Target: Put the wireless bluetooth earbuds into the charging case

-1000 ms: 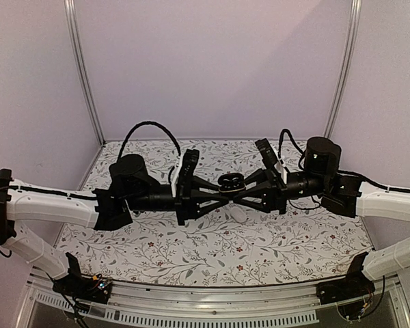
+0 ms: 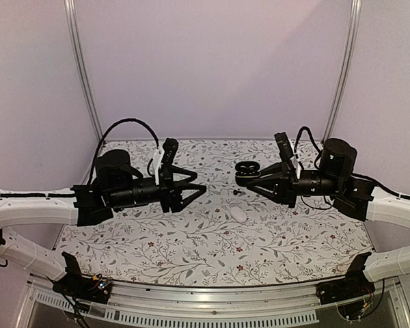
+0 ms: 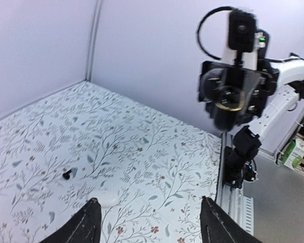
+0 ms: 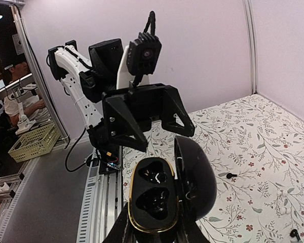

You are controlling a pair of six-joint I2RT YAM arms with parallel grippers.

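The black charging case [image 2: 247, 174], lid raised, is held by my right gripper [image 2: 256, 186], shut on it. In the right wrist view the case [image 4: 153, 202] shows two dark, shiny cavities; whether these hold earbuds I cannot tell. My left gripper [image 2: 198, 188] stands open left of the case, apart from it, with nothing between its fingers. A small black object [image 4: 230, 175], possibly an earbud, lies on the floral mat, and another [image 4: 294, 234] lies at the right of the right wrist view.
A white oval object [image 2: 237, 214] lies on the floral mat [image 2: 157, 246] below the case. Small white pieces [image 4: 285, 202] show in the right wrist view. Much of the mat is clear; walls stand behind and at the sides.
My left gripper has moved left and away from the case, and its fingers stand open. My right gripper has carried the case right and toward the back.
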